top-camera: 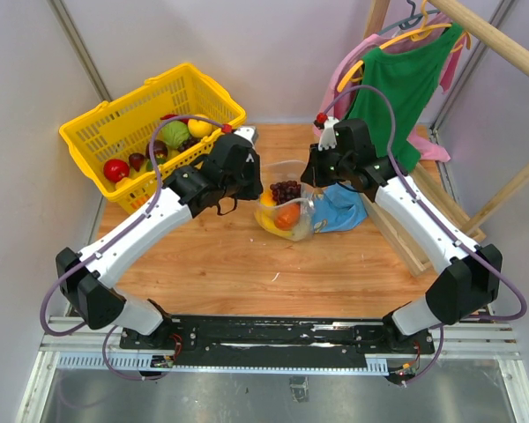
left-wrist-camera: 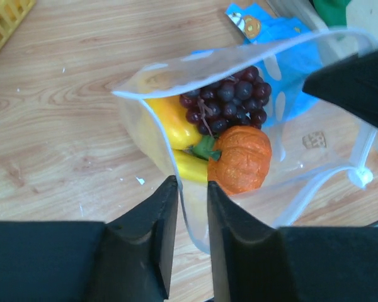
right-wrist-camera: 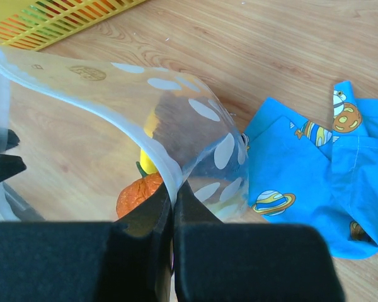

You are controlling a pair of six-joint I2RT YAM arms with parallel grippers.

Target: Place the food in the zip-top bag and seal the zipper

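A clear zip top bag (top-camera: 291,231) stands between the grippers, holding dark grapes (left-wrist-camera: 230,100), an orange pumpkin-like food (left-wrist-camera: 239,160), a yellow pepper (left-wrist-camera: 173,123) and another yellow piece (left-wrist-camera: 190,167). The bag's mouth is open. My left gripper is at the bag's near edge, its fingers slightly apart around the edge; I cannot tell whether it grips. My right gripper is shut on the bag's rim on the opposite side.
A yellow basket (top-camera: 88,141) of produce stands back left. A blue cloth (right-wrist-camera: 302,182) lies right of the bag. Clothes (top-camera: 392,97) hang on a wooden rack at right. The front table is clear.
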